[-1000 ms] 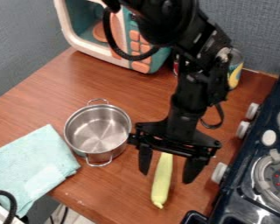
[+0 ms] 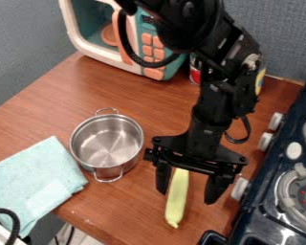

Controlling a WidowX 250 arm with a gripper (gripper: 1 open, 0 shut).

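The black gripper hangs open over a long pale yellow-green item, which is the handle of a utensil and lies on the wooden counter. Its two fingers stand either side of the item's upper part, and the gripper body hides that end. Whether the fingers touch it cannot be told.
A steel pot stands left of the gripper, beside a light blue cloth. A black stove borders the right. A toy microwave and cans, partly hidden by the arm, are at the back.
The gripper has shifted slightly to the right and its fingers sit a little differently around the yellow item. The other things have not moved.
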